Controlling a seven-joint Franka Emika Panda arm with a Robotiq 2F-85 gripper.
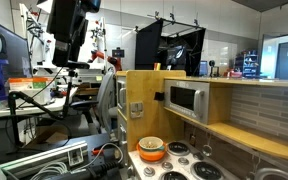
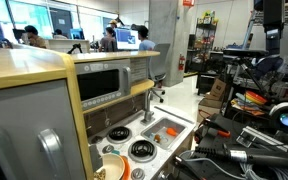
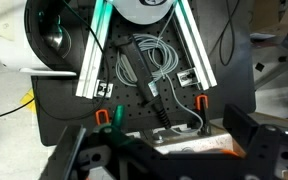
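Observation:
My gripper stands open, its dark fingers far apart at the bottom of the wrist view, with nothing between them. Below it is a black base surface with white rails and coiled cable, well away from the toy kitchen. In exterior view 1 the dark arm (image 1: 68, 28) hangs high at the left. An orange bowl (image 1: 151, 155) with a paler bowl inside sits on the counter beside the burners. The pale bowl (image 2: 111, 167) also shows at the bottom of exterior view 2. An orange-red item (image 2: 171, 131) lies in the sink (image 2: 162, 140).
A silver microwave (image 1: 186, 98) is set into the wooden shelf unit (image 1: 234, 110) above the counter. Round dark burners (image 1: 178, 148) line the counter. Cables (image 2: 219, 166) run over the base near the arm. Desks and people are farther back.

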